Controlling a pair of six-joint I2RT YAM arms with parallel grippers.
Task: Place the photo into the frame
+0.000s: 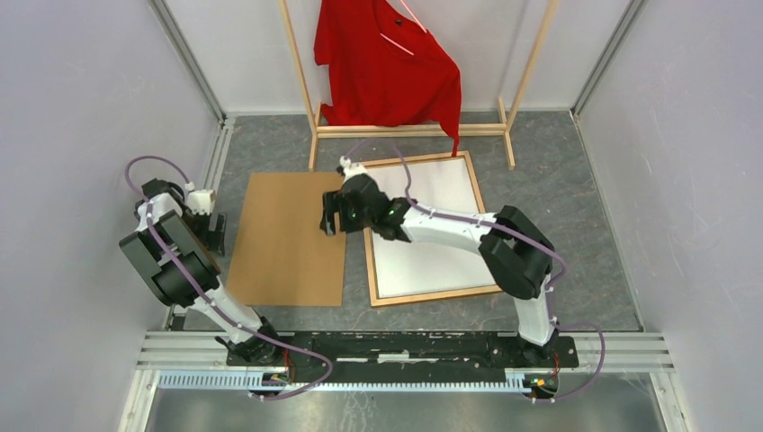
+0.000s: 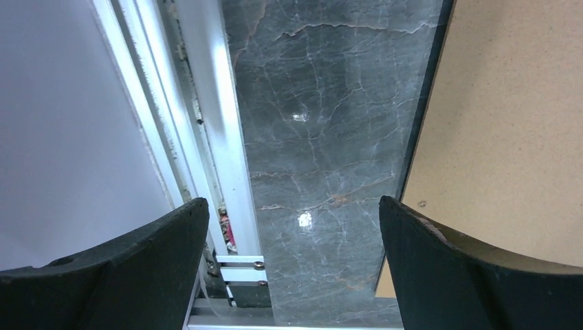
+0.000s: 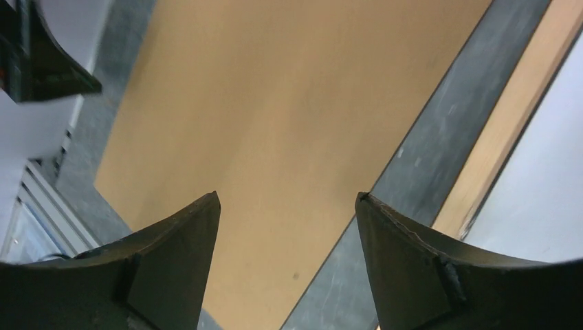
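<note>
The wooden frame (image 1: 370,270) lies flat right of the middle in the top view, with a white sheet (image 1: 432,261) inside its border; I cannot tell whether this sheet is the photo. To its left lies a flat brown board (image 1: 288,261). My right gripper (image 1: 331,214) hangs over the board's right part, near the frame's left side; its fingers (image 3: 172,261) stand apart with nothing between them. Beyond the board's left edge is my left gripper (image 1: 216,234), open and empty above the grey floor. The right arm hides part of the frame and sheet.
Behind the frame stands a wooden rack (image 1: 414,131) with a red shirt (image 1: 387,72) hanging low toward the frame's far edge. A wall and metal rail (image 2: 223,137) run close beside my left gripper. Grey surface (image 1: 567,234) is clear on the right.
</note>
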